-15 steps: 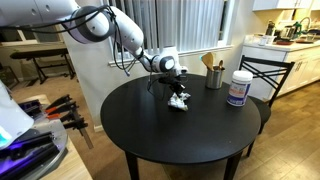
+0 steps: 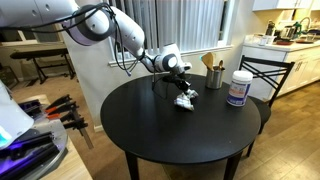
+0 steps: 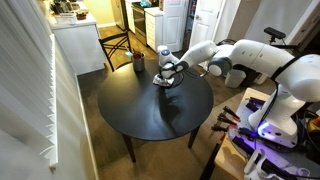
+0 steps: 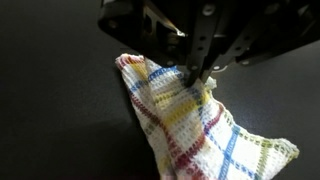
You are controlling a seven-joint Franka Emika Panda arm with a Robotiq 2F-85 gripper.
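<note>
A white cloth (image 4: 190,120) with blue, red and yellow checks lies bunched on the black table (image 2: 150,125), filling much of the wrist view's lower half. My gripper points down at its upper part. Its fingers are shut, and a fold of the cloth runs up to the tips as if pinched there. From the first exterior side, the cloth (image 2: 184,100) appears drawn up toward the gripper (image 2: 186,86), its lower part at the tabletop. In the second exterior view the arm partly covers the cloth (image 3: 162,80).
A utensil holder (image 2: 214,78) stands behind and right of the cloth, with a white jar (image 2: 239,88) farther right. A chair (image 2: 268,75) is beyond the table. The table's front and left are clear.
The gripper and cloth have shifted slightly to the right in the first exterior view. The cloth's upper part has moved along with the fingers.
</note>
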